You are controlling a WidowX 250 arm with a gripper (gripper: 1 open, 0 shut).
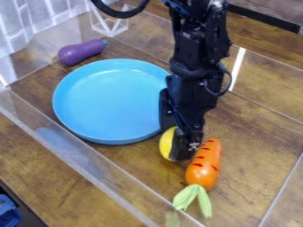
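Observation:
My black gripper (183, 133) reaches down from the top centre, open, its fingers low over a yellow object (174, 152) that they partly hide. An orange carrot (203, 167) with pale green leaves lies just right of it, close to the fingers. Whether the fingers touch the yellow object cannot be told.
A large blue plate (101, 102) fills the left middle. A purple eggplant (83, 51) lies at the back left. Clear plastic edges run along the left and top left. The wooden surface (254, 124) is clear on the right.

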